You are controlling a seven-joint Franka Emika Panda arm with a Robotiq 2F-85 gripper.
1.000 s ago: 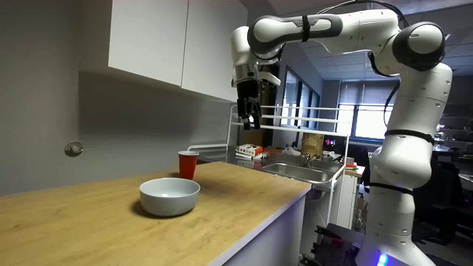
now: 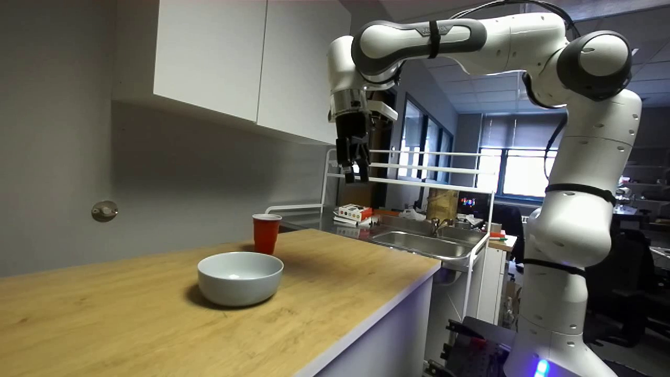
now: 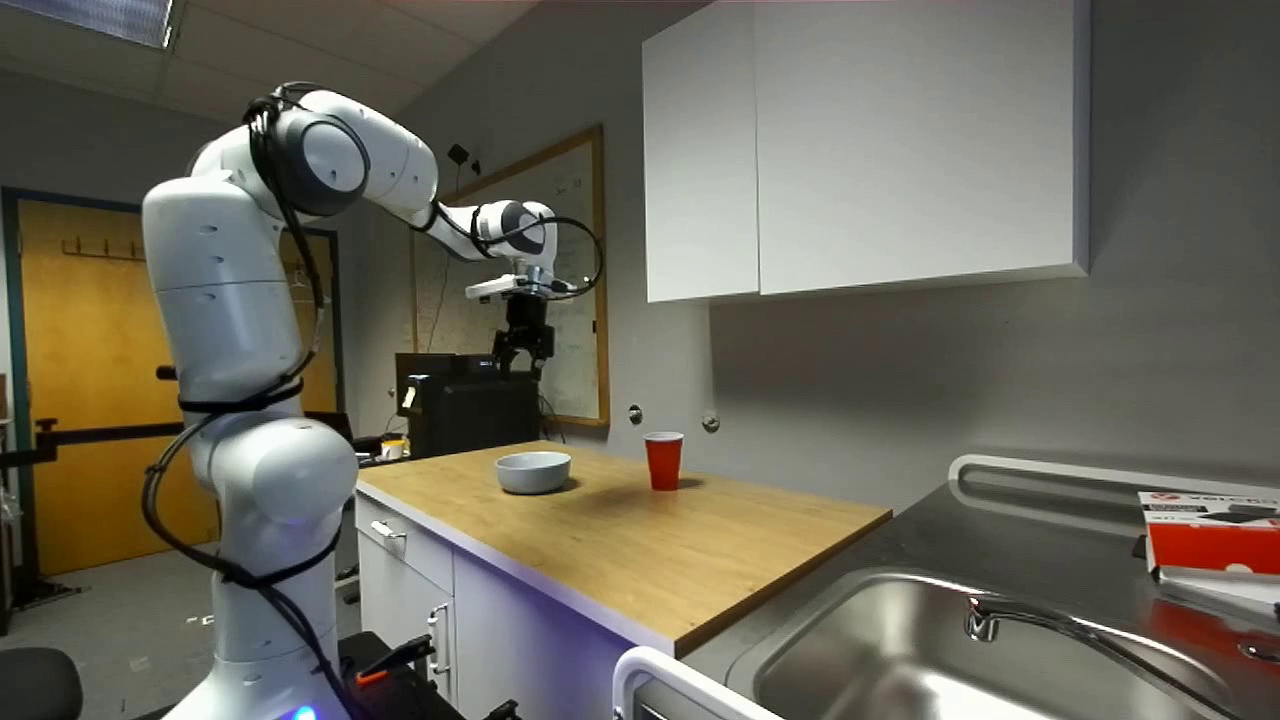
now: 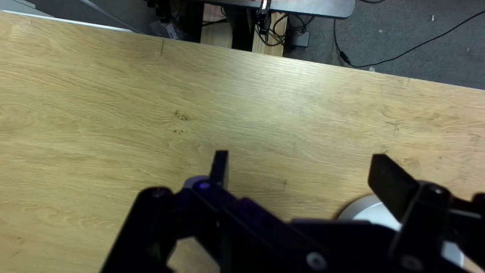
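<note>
A pale grey bowl (image 2: pixel 240 286) rests upright on the wooden counter, with a red cup (image 2: pixel 265 234) standing behind it, apart from it. In the second exterior view, the bowl (image 3: pixel 533 473) is left of the cup (image 3: pixel 663 462). My gripper (image 2: pixel 356 174) hangs high above the counter, touching neither. The wrist view shows its two dark fingers spread wide with bare wood between their tips, so the gripper is open and empty. Behind the right finger (image 4: pixel 391 182), part of the bowl (image 4: pixel 363 211) shows far below; the rest is hidden by the gripper.
White wall cabinets (image 3: pixel 918 150) hang over the back of the counter. A steel sink (image 3: pixel 894 636) adjoins its right end, near a red-and-white box (image 3: pixel 1212 534). The wooden counter (image 2: pixel 94 314) is bare around the bowl and cup.
The arm and gripper are almost exactly where they were, at most a tiny shift upward. Bowl and cup have not moved.
</note>
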